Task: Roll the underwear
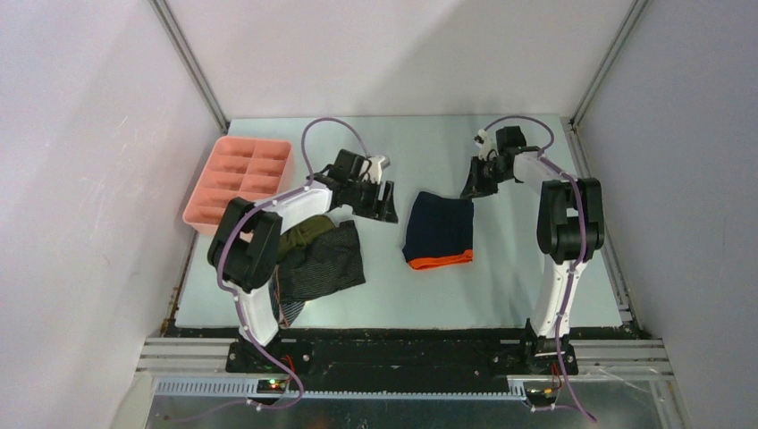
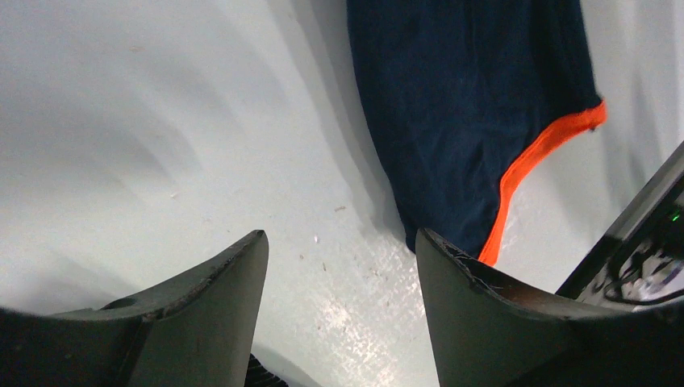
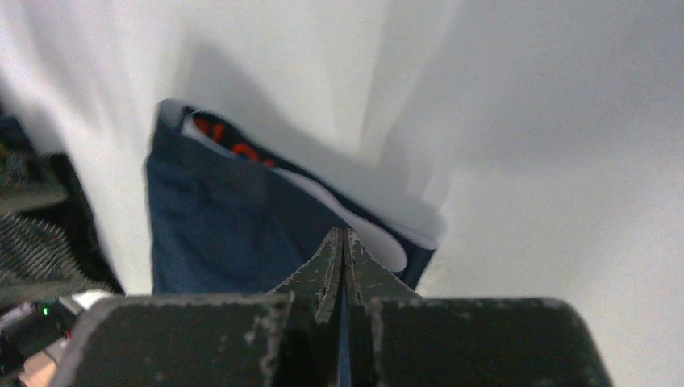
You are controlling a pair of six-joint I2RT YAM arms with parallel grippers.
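The navy underwear (image 1: 439,225) lies flat and folded on the table, its orange band toward the front. At its far right corner is my right gripper (image 1: 471,188). In the right wrist view that gripper has its fingertips together at the cloth's upper layer edge, beside the open waist (image 3: 323,193). Whether a fold is pinched between them I cannot tell. My left gripper (image 1: 386,202) is open and empty, left of the underwear. Seen from the left wrist, the gap of the gripper shows bare table, with the underwear (image 2: 476,105) ahead and right.
A pink divided box (image 1: 237,170) stands at the back left. Dark striped cloth (image 1: 331,264) and an olive cloth (image 1: 307,232) lie below the left arm. Clear table surrounds the underwear on its front and right sides.
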